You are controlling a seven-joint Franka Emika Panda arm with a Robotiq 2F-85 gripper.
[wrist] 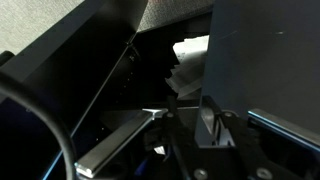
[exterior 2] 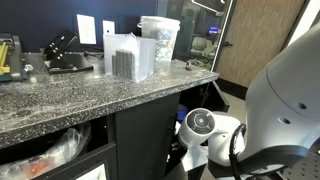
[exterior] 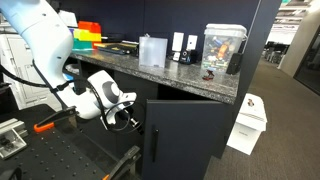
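My gripper shows at the bottom of the wrist view, its fingers apart and no object visible between them. The dark cabinet door (exterior: 185,140) stands swung out in exterior view 1, and my white arm (exterior: 104,98) is bent low to its left, at the counter front. In exterior view 2 the arm (exterior 2: 270,105) reaches in from the right, its end close to the dark cabinet front. Pale, papery-looking material (wrist: 188,65) lies in the dark space beyond the fingers. Dark surroundings hide much of the gripper in the exterior views.
Along the counter (exterior: 180,77) stand a clear tub (exterior: 222,46) and a whitish box (exterior: 153,51). A bagged item (exterior 2: 50,155) sits in the open cabinet space. A white bin (exterior: 247,124) is on the floor right of the door. Dark panels flank the gripper closely.
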